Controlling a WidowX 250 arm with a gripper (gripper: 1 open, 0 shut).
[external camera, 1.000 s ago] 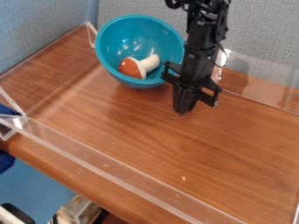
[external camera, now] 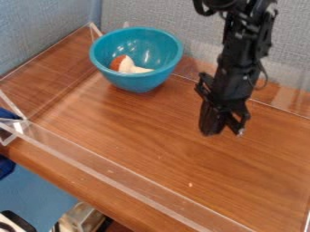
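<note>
A teal bowl [external camera: 140,77] stands at the back left of the wooden table [external camera: 145,154], holding an orange-and-white object [external camera: 123,65]. My black gripper [external camera: 222,120] hangs to the right of the bowl and nearer the front, apart from it, pointing down over the bare wood. It is shut, with nothing visible between its fingers.
Grey padded walls line the back and left, with clear low panels along the table's edges. The middle and right front of the table are clear. Some items lie off the table at the lower left.
My gripper has moved right and toward the front, away from the bowl. The object in the bowl appears shifted up and left, and the bowl sits slightly differently.
</note>
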